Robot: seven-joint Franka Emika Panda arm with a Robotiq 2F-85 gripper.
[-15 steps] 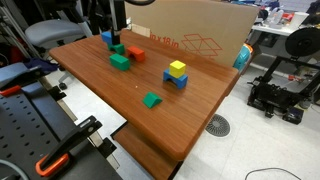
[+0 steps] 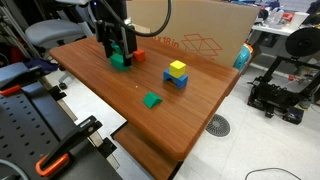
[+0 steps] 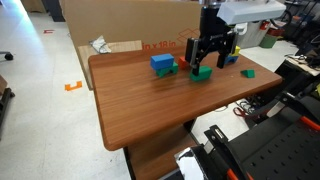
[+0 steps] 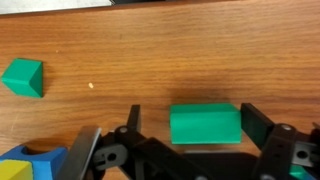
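Observation:
A green block lies flat on the wooden table between the fingers of my gripper in the wrist view. My gripper is open, with a clear gap at the block's left and the right finger close to its right side. In exterior view 1, the gripper is low over the same green block and partly covers it. From the other side, the block shows beneath the fingers.
A blue block sits on another green piece, close to a red block. A yellow block tops a blue one. Another green block lies alone near the table's front edge. Much of the tabletop is free.
My gripper has come down toward the green block and is now around it, open. The blue block behind has become hidden by the gripper in exterior view 1.

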